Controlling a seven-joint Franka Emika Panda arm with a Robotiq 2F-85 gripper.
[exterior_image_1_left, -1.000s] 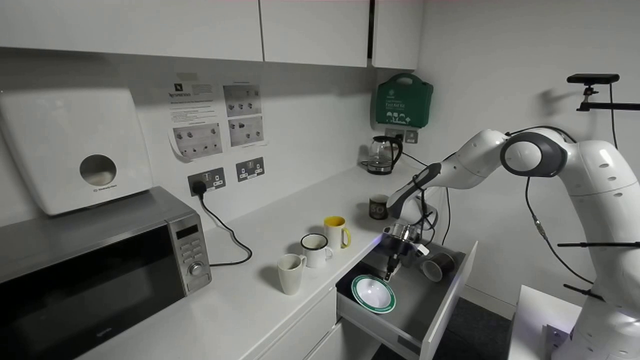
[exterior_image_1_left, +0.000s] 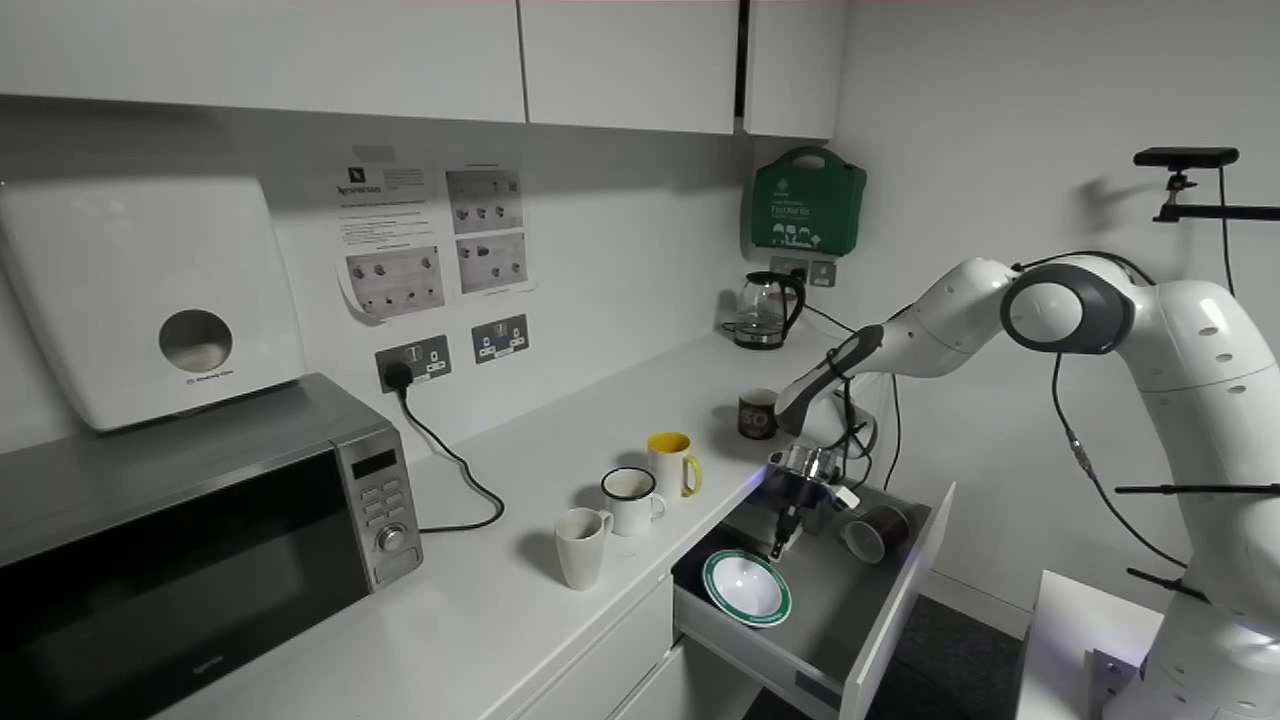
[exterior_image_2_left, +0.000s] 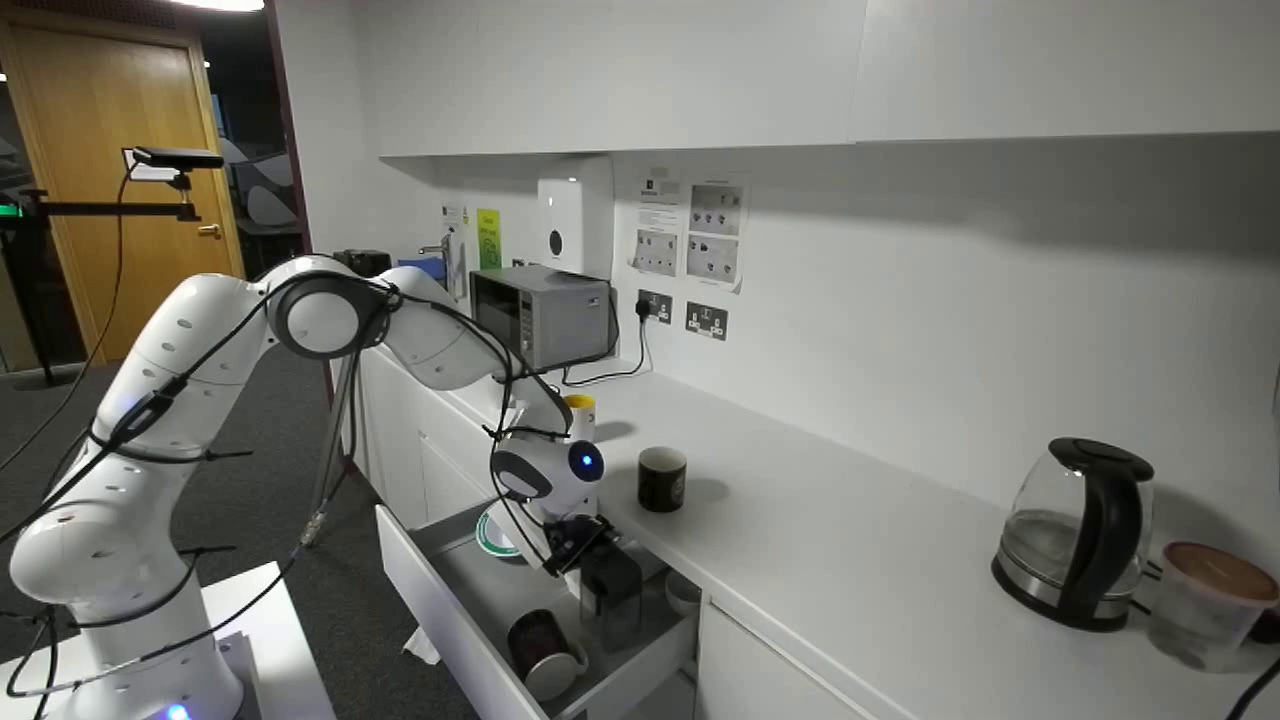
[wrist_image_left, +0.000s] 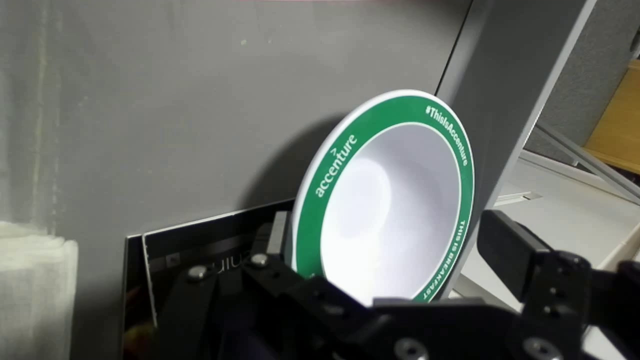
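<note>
A white bowl with a green printed rim (wrist_image_left: 360, 159) sits tilted in the pulled-out drawer (exterior_image_1_left: 828, 600), at the end nearest the microwave. My gripper (exterior_image_1_left: 782, 547) reaches down into the drawer beside this bowl. In the wrist view the gripper is open, its two fingers standing wide apart. The bowl shows in the gap between them. Its left rim appears close to the grey finger pad (wrist_image_left: 277, 233); whether they touch I cannot tell. The lower edge of the bowl is hidden behind the black gripper body.
A dark mug (exterior_image_2_left: 540, 648) lies on its side in the drawer. A dark box (wrist_image_left: 204, 240) and white folded material (wrist_image_left: 36, 288) are also inside. Several mugs, including a yellow-lined one (exterior_image_1_left: 669, 462), stand along the counter. The kettle (exterior_image_1_left: 764, 312) is at the back.
</note>
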